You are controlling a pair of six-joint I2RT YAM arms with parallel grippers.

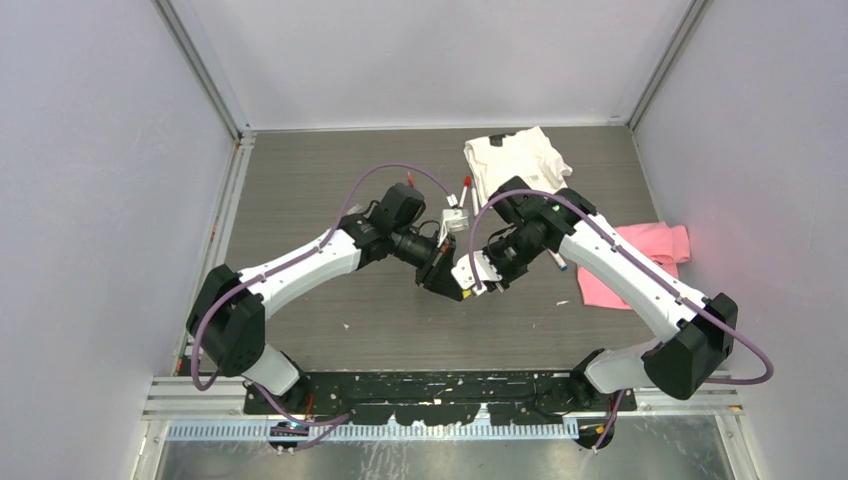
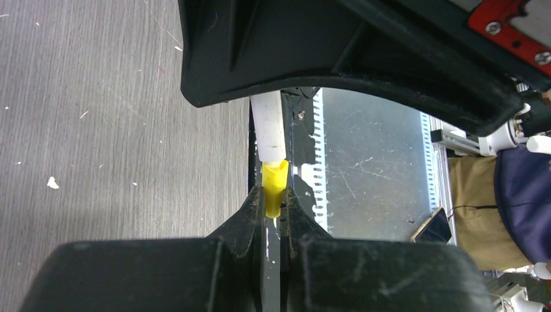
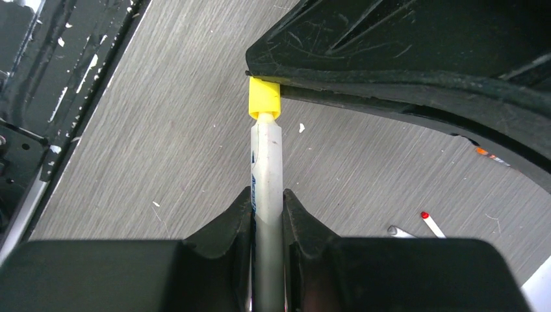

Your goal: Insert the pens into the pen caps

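A yellow pen cap [image 2: 274,179] is gripped by my left gripper, shut on its lower part with the mouth facing the pen. The white pen [image 3: 266,166] lies lengthwise in my right gripper, which is shut on its barrel. The pen's tip is hidden inside the cap. In the right wrist view a short stretch of the narrow neck still shows between the cap's rim and the barrel's shoulder. Cap and pen look nearly in line. In the top view the yellow cap [image 1: 467,294] shows between the two grippers, above the table.
A red-ended white pen [image 3: 432,223] and a grey-ended one [image 3: 399,232] lie on the table. A white cloth [image 1: 520,160] is at the back and a pink cloth [image 1: 630,265] at the right. The front of the table [image 1: 400,335] is clear.
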